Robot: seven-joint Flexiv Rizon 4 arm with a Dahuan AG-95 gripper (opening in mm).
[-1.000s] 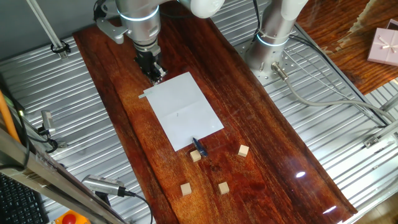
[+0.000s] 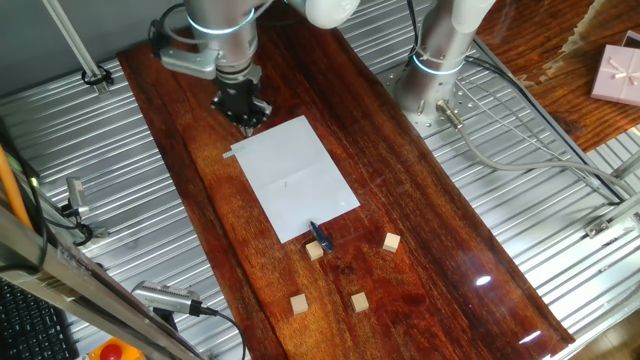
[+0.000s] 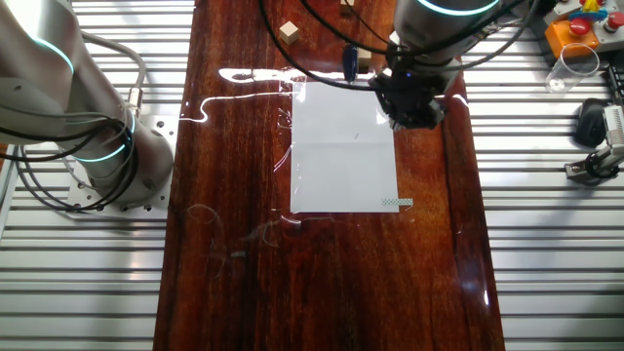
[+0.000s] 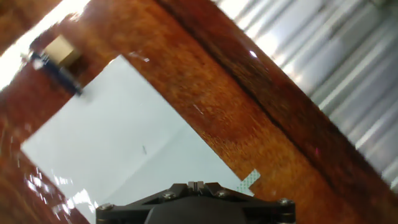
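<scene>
A white sheet of paper lies on the dark wooden table, with a short faint mark near its middle. A dark blue pen leans on a small wooden block, one end at the paper's near edge; the wrist view shows the pen at the upper left. Above the paper's far corner, beside the patterned strip, hangs my gripper. In the wrist view, my gripper is shut, its fingertips together and nothing visible between them.
Other loose wooden blocks lie on the table beyond the pen. The robot's base stands beside the table. Bare wood surrounds the paper, and ribbed metal borders the table.
The wrist has turned, its side bracket swinging forward, while the gripper stays near the same paper corner. Paper, pen and blocks have not moved.
</scene>
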